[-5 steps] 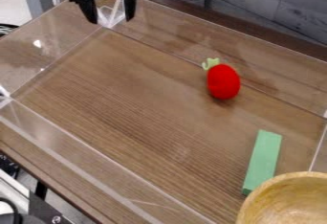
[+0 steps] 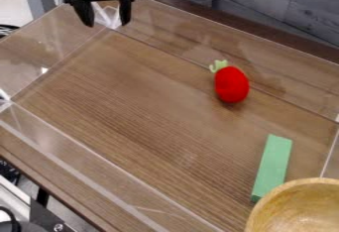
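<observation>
My black gripper [image 2: 103, 8] hangs at the top left of the camera view, open, its two fingers pointing down over a pale, whitish shape [image 2: 110, 16] on the table, too unclear to name. A red strawberry-like object [image 2: 231, 85] with a green top lies right of centre. A green block [image 2: 272, 167] lies at the lower right, beside a yellow bowl [image 2: 302, 211] in the corner.
The wooden table [image 2: 133, 127] is clear across its middle. A dark grey wall [image 2: 265, 8] runs along the back. Cables lie off the table's edge at the lower left.
The gripper has shifted a little at the top left, leftward and slightly down. The other objects have not moved.
</observation>
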